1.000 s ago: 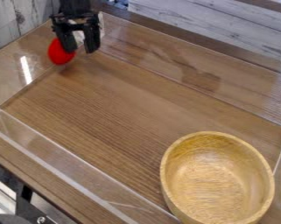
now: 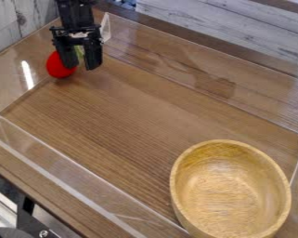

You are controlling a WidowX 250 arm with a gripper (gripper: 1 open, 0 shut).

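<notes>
My black gripper (image 2: 77,52) is low over the table at the upper left, its fingers around or just over a small red object (image 2: 59,67), which shows mostly to the left of the fingers. A yellow-green patch shows between or behind the fingers. Whether the fingers touch either is unclear, and how far they stand apart is hard to make out.
A large round wooden bowl (image 2: 229,188) sits at the lower right. The middle of the wooden table (image 2: 145,112) is clear. A pale wall runs along the upper left edge.
The gripper has shifted down in the view and now covers more around the red object, which appears slightly lower than before. The bowl has not moved.
</notes>
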